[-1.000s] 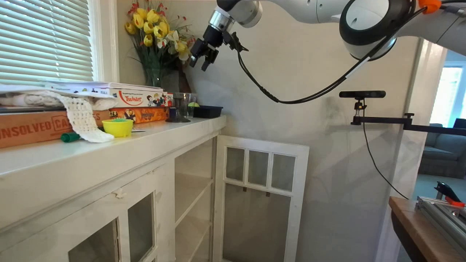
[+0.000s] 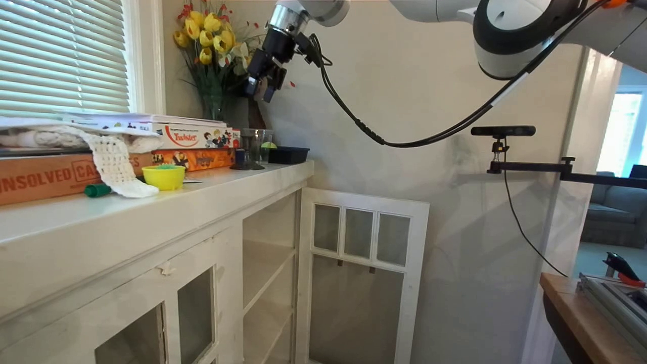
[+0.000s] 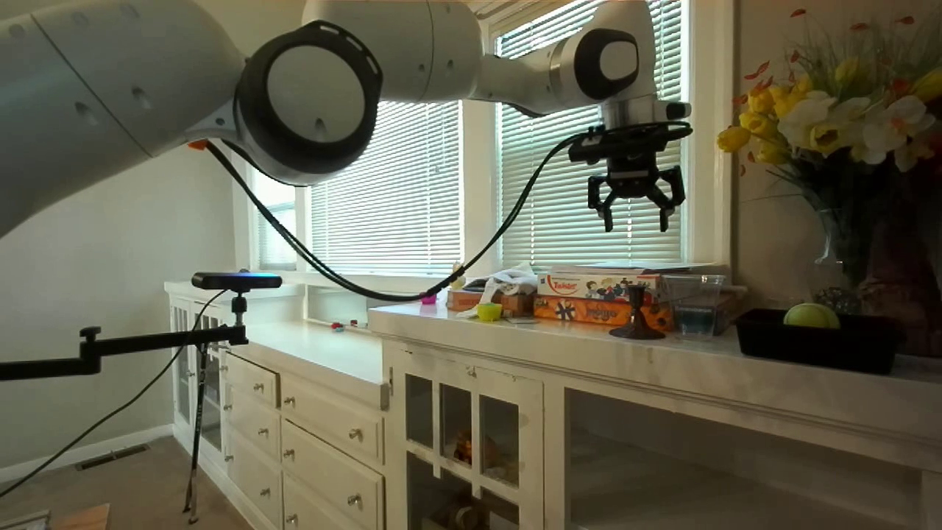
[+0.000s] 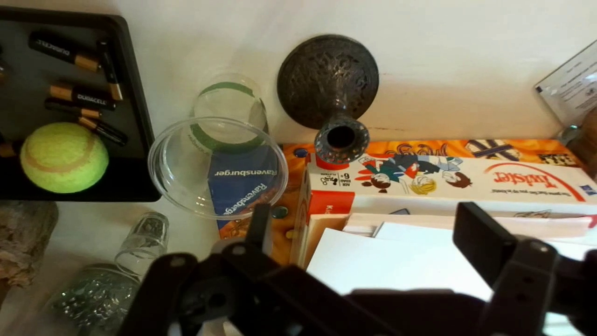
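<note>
High over the counter hangs my gripper [image 3: 636, 222], open, with only air between its fingers. In the wrist view the gripper looks down on stacked game boxes, its two fingers spread over the white sheets [image 4: 392, 255] on top of the Twister box [image 4: 475, 182]. A dark metal candlestick [image 4: 330, 81] stands in front of the boxes. Beside it is a clear plastic cup [image 4: 218, 168]. Farther left, a black tray [image 4: 137, 101] holds a tennis ball [image 4: 64, 157] and several batteries [image 4: 84, 96]. None of these touches the gripper.
A flower vase [image 3: 839, 256] stands in the corner behind the tray. Along the counter lie a yellow bowl [image 2: 164, 177] and a white knitted cloth [image 2: 118, 163]. One cabinet door [image 2: 418, 273] hangs open below. Bare counter [image 4: 464, 84] shows in front of the boxes.
In exterior view 1 my gripper has moved left and slightly down, closer to the flowers. It was open before and still is. The objects on the counter have not moved.
</note>
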